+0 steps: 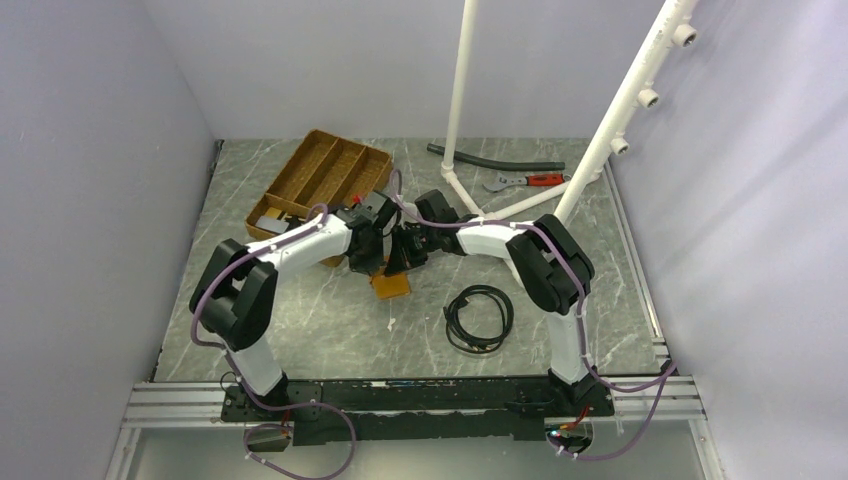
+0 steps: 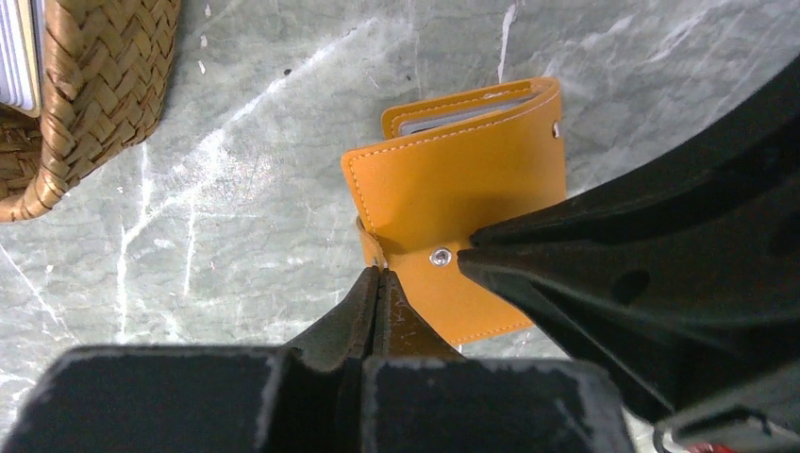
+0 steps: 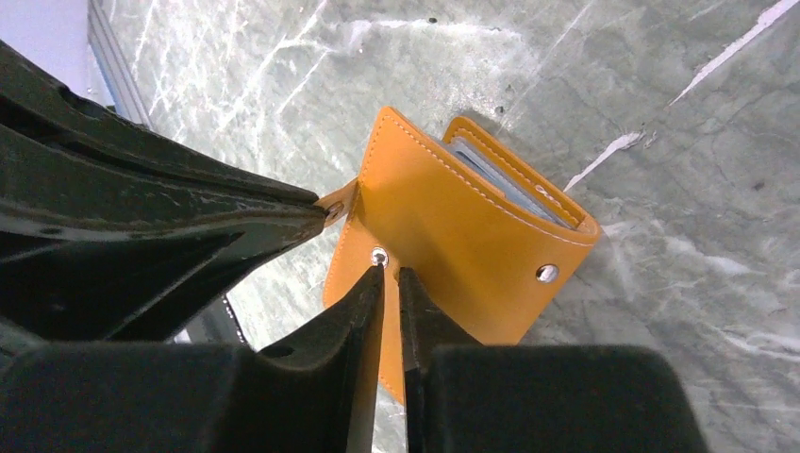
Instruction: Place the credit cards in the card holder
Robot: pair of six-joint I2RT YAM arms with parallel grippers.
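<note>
The orange card holder lies on the table, folded, with the pale edges of cards showing in its opening. A narrow strap sticks out from its side, and my left gripper is shut on the strap's end. My right gripper is shut, its tips at the holder's front face close to a metal snap. The holder's orange leather shows between the right fingers. From above, both grippers hide the upper part of the holder.
A brown woven tray with compartments stands at the back left, with more cards in it. A coiled black cable lies to the right; a wrench and white pipes are behind. The table in front is clear.
</note>
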